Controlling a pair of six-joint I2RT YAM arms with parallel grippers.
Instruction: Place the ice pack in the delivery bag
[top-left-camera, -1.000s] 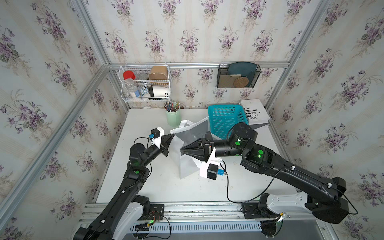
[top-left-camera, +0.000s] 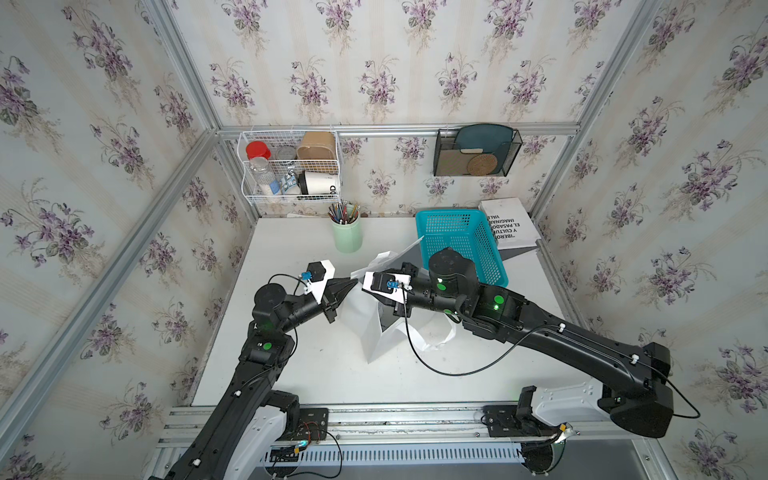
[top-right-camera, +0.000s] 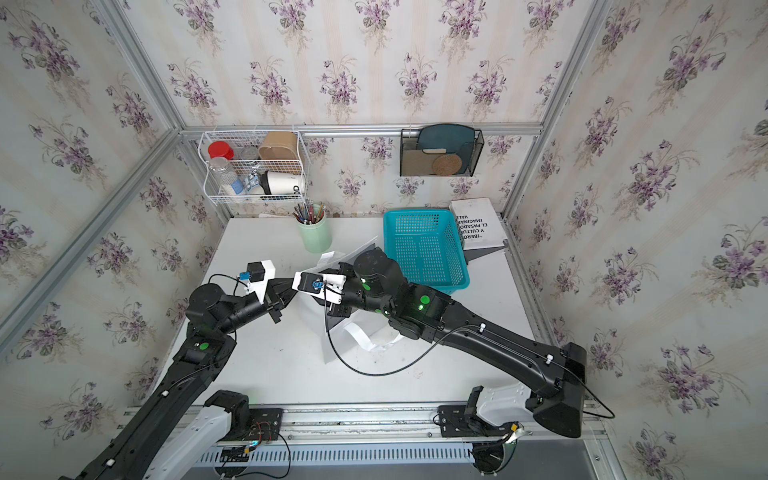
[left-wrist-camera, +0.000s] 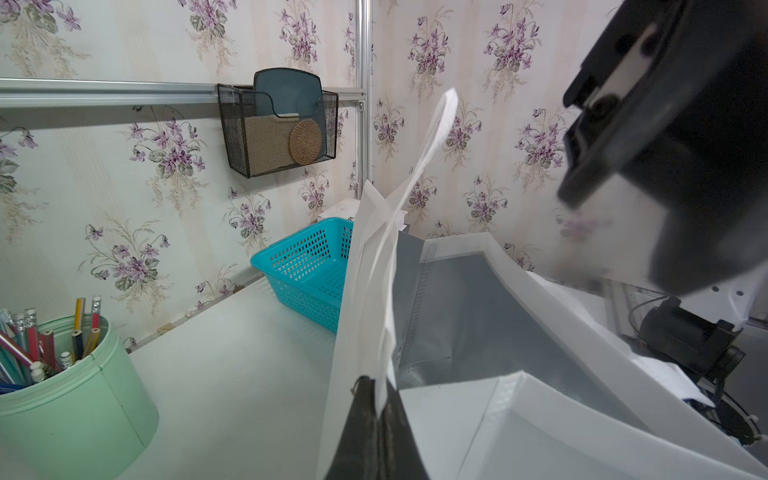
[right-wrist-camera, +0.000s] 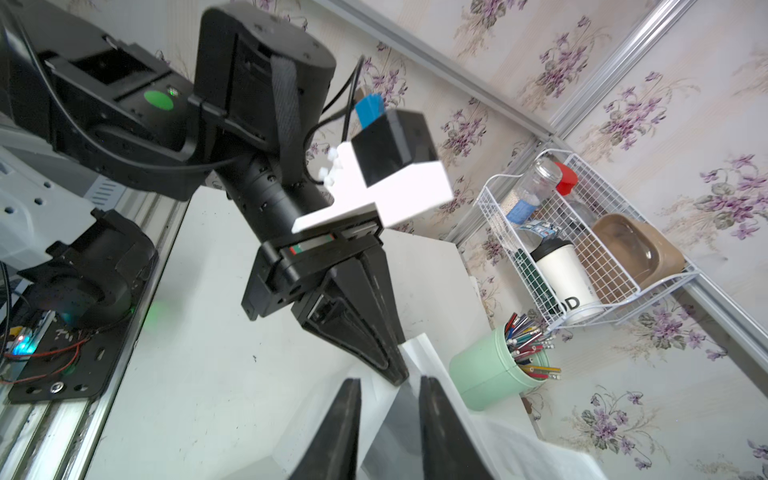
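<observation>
The white delivery bag (top-left-camera: 366, 337) stands mid-table, grey inside (left-wrist-camera: 504, 336). My left gripper is shut at the bag's white upright edge, which appears pinched between its fingertips. My right gripper is open, over the bag beside the left gripper, its fingers pointing toward the bag's rim; in the left wrist view it looms blurred at the upper right. I cannot make out the ice pack in these frames.
A green pencil cup (top-left-camera: 347, 236) stands behind the bag. The teal basket (top-right-camera: 425, 244) and a white printed box (top-right-camera: 477, 220) occupy the back right. A wire shelf (top-left-camera: 289, 164) hangs at the back left. The table's left part is clear.
My right gripper has turned over and moved left and up, closer to the left one, its fingers now farther apart than a second ago. The left arm has shifted slightly right with the bag's edge.
</observation>
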